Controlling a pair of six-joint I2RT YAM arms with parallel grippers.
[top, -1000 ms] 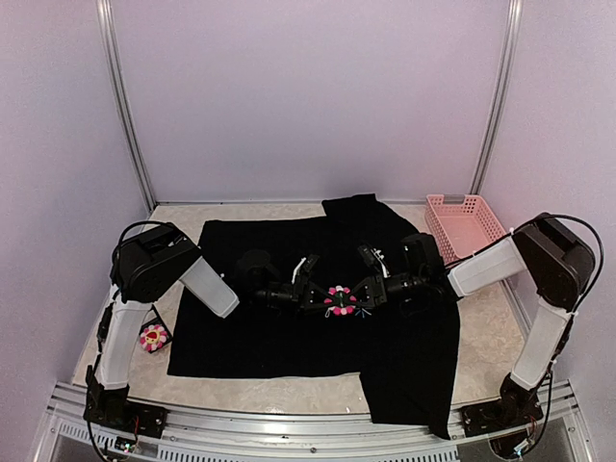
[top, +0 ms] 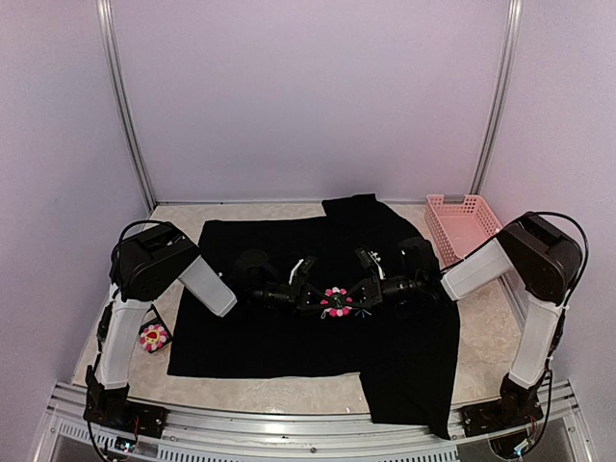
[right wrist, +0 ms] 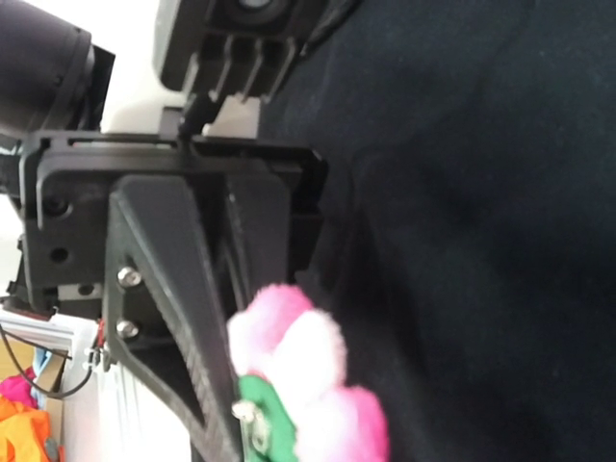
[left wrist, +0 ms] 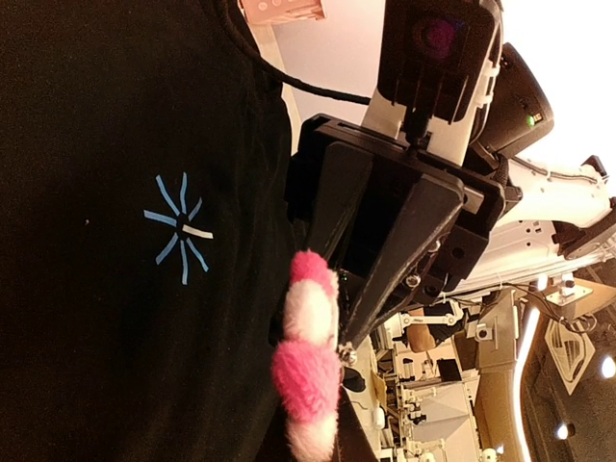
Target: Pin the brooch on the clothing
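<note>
A pink-and-white plush flower brooch [top: 336,302] is held between both arms over the black garment [top: 279,346]. My left gripper [top: 316,302] is shut on it. In the right wrist view, the brooch's green back [right wrist: 269,423] faces the camera, with a metal pin clasp [right wrist: 252,423] on it. My right gripper [top: 357,290] reaches the brooch from the other side. Its black fingers [left wrist: 404,241], seen in the left wrist view, stand apart along their length, close to the clasp; their tips are partly hidden behind the plush. Blue line marks [left wrist: 166,218] show on the cloth.
A second flower brooch [top: 154,337] lies on a dark square at the left. At the back right sits an empty pink basket [top: 452,203]. Both arms come close together over the middle of the garment; its lower part is clear.
My right arm's elbow has shifted slightly inward and its gripper a little to the left. The brooch has moved very slightly. My left arm looks still.
</note>
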